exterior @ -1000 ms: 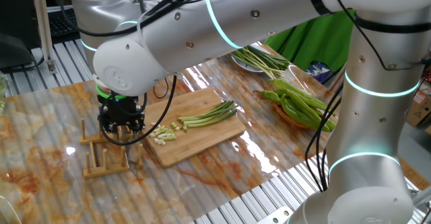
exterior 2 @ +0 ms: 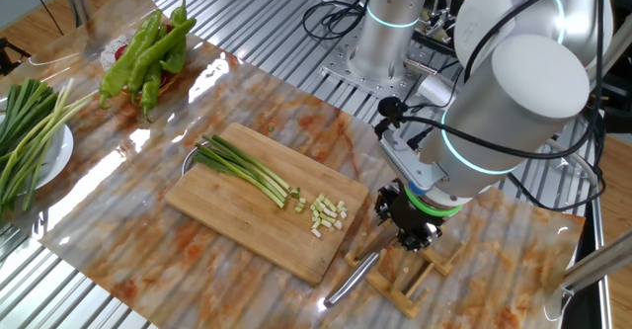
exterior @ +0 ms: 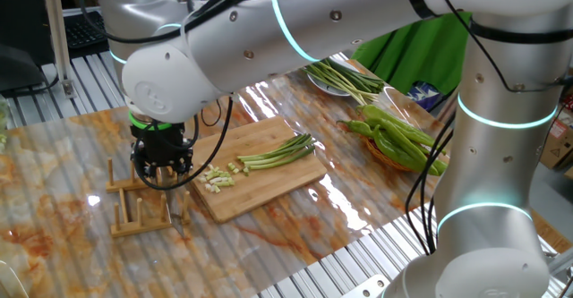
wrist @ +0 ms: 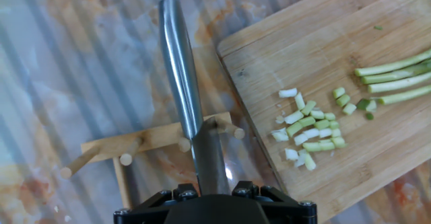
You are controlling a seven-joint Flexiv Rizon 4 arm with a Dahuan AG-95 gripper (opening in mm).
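A knife with a steel handle and a dark blade lies across a wooden pegged rack. In the wrist view its blade runs down beneath my gripper, whose black finger parts show on either side of it. Exterior view 2 has the gripper over the rack, with the knife handle sticking out toward the front. In exterior view 1 the gripper hangs over the rack. The fingertips are hidden, so whether they touch the knife cannot be told.
Close to the rack lies a cutting board with chopped scallion pieces and whole scallions. Farther off are green peppers in a basket and a plate of greens. Bare tabletop surrounds the rack's outer side.
The arm has stayed almost in place, with only a slight shift of the gripper and its cable. Rack, board and vegetables have not moved.
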